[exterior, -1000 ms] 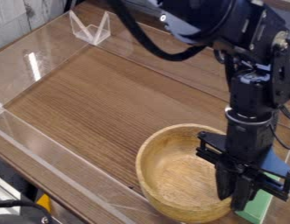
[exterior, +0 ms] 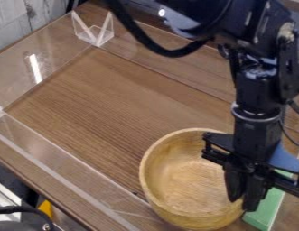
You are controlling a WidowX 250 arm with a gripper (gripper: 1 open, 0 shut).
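Observation:
A round wooden bowl [exterior: 176, 180] sits at the bottom centre of the camera view. My black gripper [exterior: 248, 180] hangs over its right side, low and near the rim. A blue object [exterior: 284, 157] shows behind the gripper's fingers at the right edge, and a green object [exterior: 265, 209] lies beside the bowl, partly under the gripper. The fingertips are dark and overlapping, so whether they grip something is hard to see.
The wooden table [exterior: 103, 108] is clear to the left and behind the bowl. Clear plastic edging runs along its left side, with a small clear holder [exterior: 94, 27] at the back left.
The gripper and arm have shifted slightly over the last second, and a little more blue shows at the right. The bowl looks unmoved.

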